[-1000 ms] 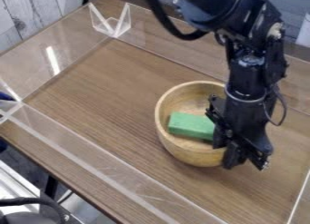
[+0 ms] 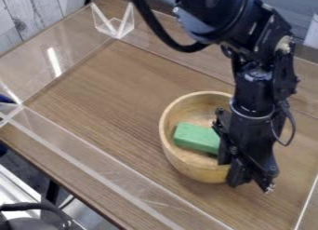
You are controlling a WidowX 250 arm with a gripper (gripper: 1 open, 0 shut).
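Note:
My black gripper (image 2: 243, 157) reaches down from the top right onto the right side of a light tan bowl (image 2: 178, 155), its fingers at the rim and largely covering that side. It looks shut on the bowl's rim, though the fingertips are partly hidden. A green block (image 2: 196, 138) lies inside the bowl, to the left of the fingers.
The wooden table (image 2: 99, 94) is clear to the left of the bowl. A clear plastic bracket (image 2: 113, 20) stands at the back left. Transparent strips run along the table's near-left edge, with dark cables beyond it.
The gripper and bowl have shifted slightly downward in the view. The green block has moved with the bowl.

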